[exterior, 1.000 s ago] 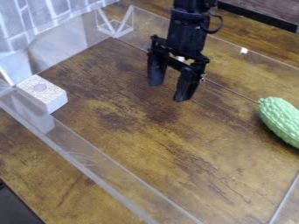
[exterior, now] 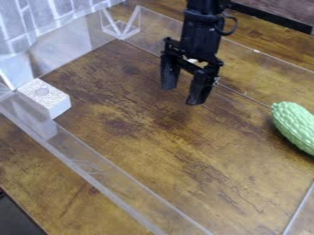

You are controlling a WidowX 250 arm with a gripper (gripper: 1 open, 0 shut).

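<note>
My black gripper (exterior: pixel 185 79) hangs over the middle-back of a wooden tray floor, its two fingers spread apart and open, with nothing visible held between them. A white box (exterior: pixel 44 98) with a patterned top sits at the left side. A green knobbly object (exterior: pixel 293 126), shaped like a bitter melon, lies at the right edge, partly out of frame.
Clear plastic walls (exterior: pixel 92 170) border the workspace on the left, back and right. A pale cloth (exterior: pixel 37 23) shows at the top left. The centre and front of the wooden floor (exterior: pixel 166 156) are free.
</note>
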